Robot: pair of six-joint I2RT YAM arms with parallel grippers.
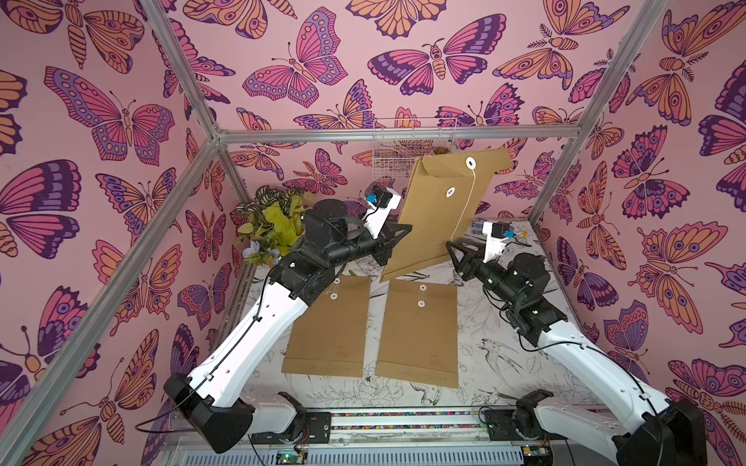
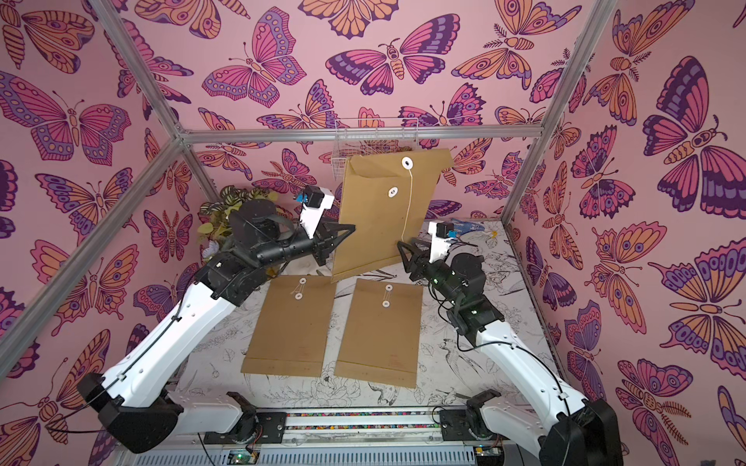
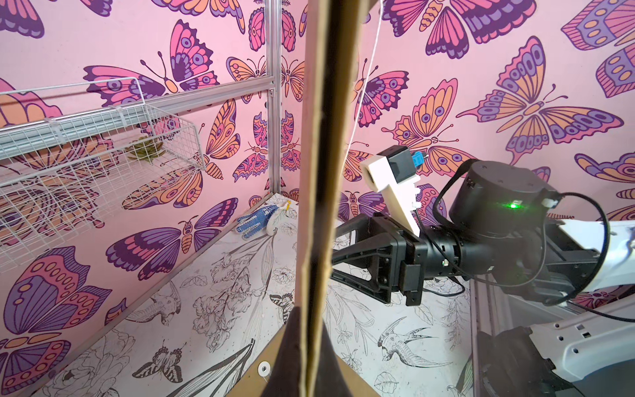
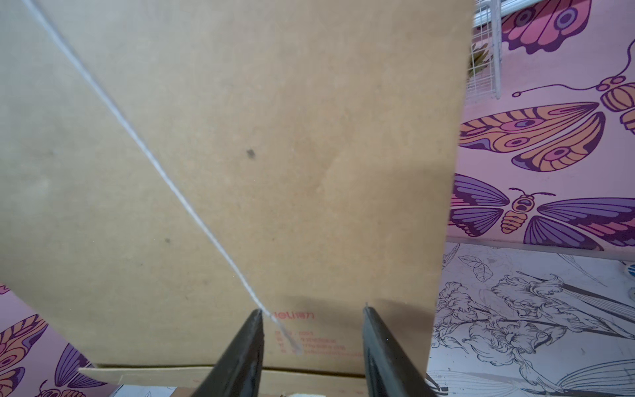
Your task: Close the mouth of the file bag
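Note:
A kraft file bag [image 1: 431, 213] is held upright in the air, its flap at the top, two white buttons on it and a white string hanging down its front. My left gripper [image 1: 398, 231] is shut on its side edge, seen edge-on in the left wrist view. My right gripper stands part open low in front of the bag, with the string [image 4: 191, 211] running down between its fingertips; whether it touches the string I cannot tell.
Two more file bags [image 1: 326, 334] [image 1: 417, 341] lie on the table. A wire basket [image 2: 373, 132] hangs at the back, greenery [image 1: 276, 221] stands back left, and gloves [image 3: 258, 220] lie back right.

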